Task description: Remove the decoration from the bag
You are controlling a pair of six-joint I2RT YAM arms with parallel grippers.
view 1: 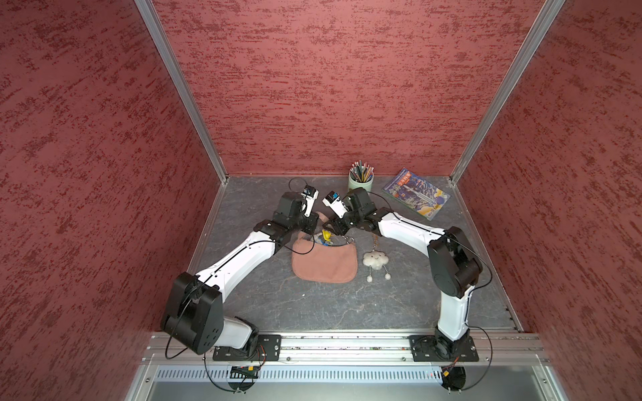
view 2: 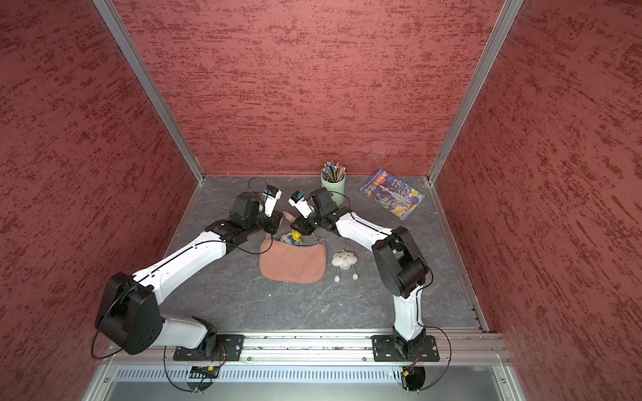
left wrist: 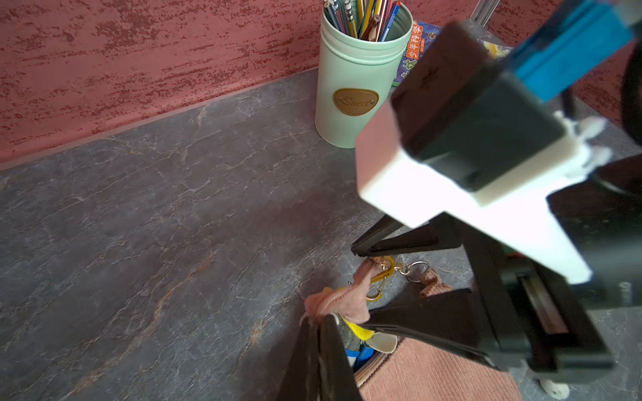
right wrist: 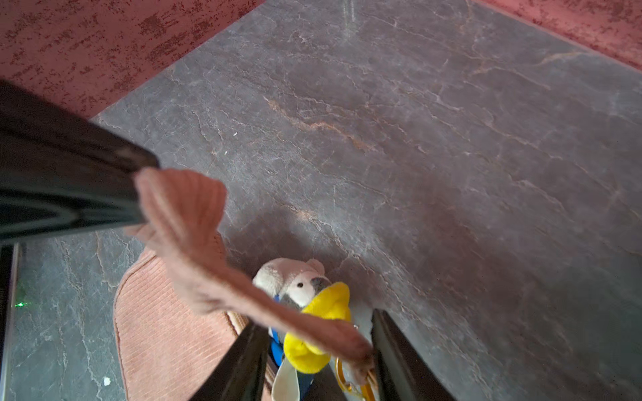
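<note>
The pink corduroy bag [view 1: 324,262] lies flat, its strap [right wrist: 260,300] raised. Pinched at the fingertips of my left gripper is a fold of that strap. Opposite, my right gripper is open, its fingers apart on either side of the strap and a yellow-gold clasp [left wrist: 384,270] with metal rings. A plush decoration with a grey-white head [right wrist: 287,277] and a yellow part [right wrist: 327,307] lies at the bag's opening, below the strap. How it is fastened to the strap is partly hidden. From above, the arms cover much of this spot.
A white cloud-shaped charm [view 1: 376,260] lies right of the bag. Behind stand a mint pencil cup [view 2: 333,187] and, to its right, a flat magazine [view 2: 392,192]. Both grippers are close together; the table's front and left are clear.
</note>
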